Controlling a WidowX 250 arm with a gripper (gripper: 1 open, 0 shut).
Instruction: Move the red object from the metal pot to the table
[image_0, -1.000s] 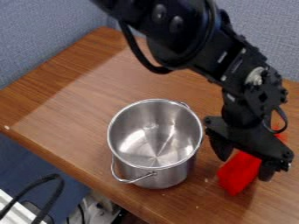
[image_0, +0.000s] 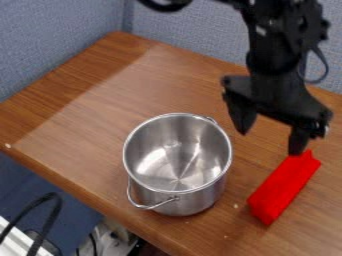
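The red object (image_0: 283, 187) lies on the wooden table, to the right of the metal pot (image_0: 178, 159), apart from it. The pot stands upright and its inside looks empty. Above and behind the red object hangs my black gripper (image_0: 270, 139), its two fingers spread wide and nothing held between them. One fingertip is close to the far end of the red object in the picture; whether they touch cannot be told.
Bare table top (image_0: 100, 110) stretches to the left of and behind the pot. The pot's wire handle (image_0: 155, 206) hangs at its front, near the table's front edge. Cables lie below at the lower left.
My gripper has risen and moved back, away from the red object, with its fingers now wider apart in view. The red object is uncovered and stays on the table; the pot has not moved.
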